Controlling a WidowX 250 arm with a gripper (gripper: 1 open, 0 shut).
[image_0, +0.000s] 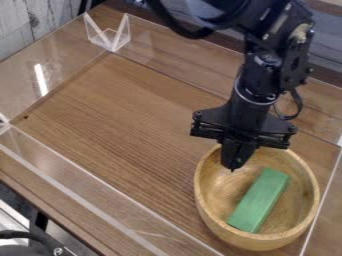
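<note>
My black gripper (234, 152) hangs over the back-left rim of a pale wooden bowl (221, 209), its fingers pointing down and shut, with nothing visible between them. Inside the bowl, to the lower right of the fingertips, lies a green rectangular block (259, 200), tilted along the bowl's length.
The wooden table (107, 130) is clear on the left and centre. A clear plastic holder (110, 30) stands at the back left. Clear strips run along the front-left edge, and dark cables show at the bottom left corner.
</note>
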